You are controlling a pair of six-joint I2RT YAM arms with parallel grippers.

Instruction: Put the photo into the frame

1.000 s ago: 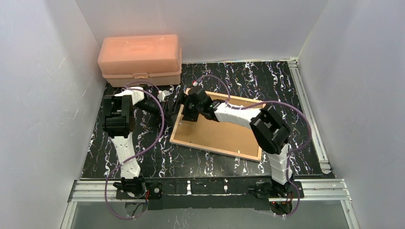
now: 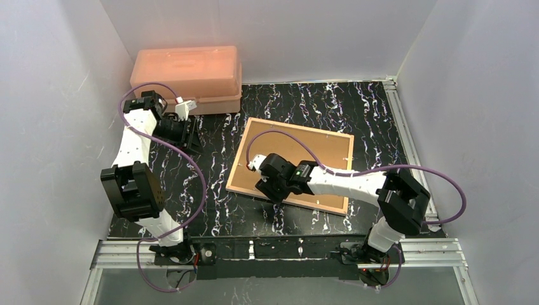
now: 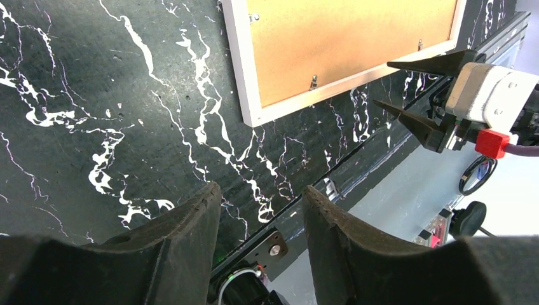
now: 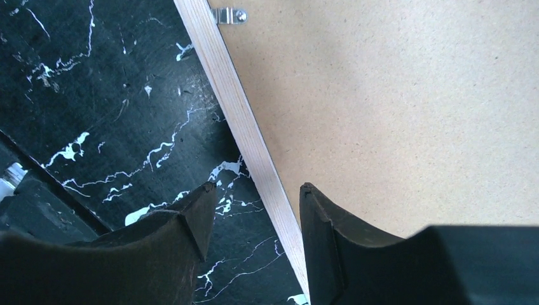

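Observation:
The light wooden frame (image 2: pixel 239 154) lies flat on the dark marbled table, its brown backing board (image 2: pixel 324 145) facing up inside the rim. Small metal clips sit along the rim; one clip (image 4: pixel 230 16) shows close up in the right wrist view and another clip (image 3: pixel 313 82) in the left wrist view. No photo can be seen. My right gripper is open over the frame's near rail, with nothing between its fingers; its height above the rail is hard to tell. My left gripper stands open and empty over bare table, left of the frame.
An orange plastic box (image 2: pixel 185 70) stands at the back left, close behind the left arm. Bare table (image 2: pixel 213 136) lies left of the frame, with more at the right back. Purple cables loop from both arms.
The right gripper has gone from the frame's far left corner to its near rail. My left gripper has drawn back leftward, away from the frame. The frame stays in place.

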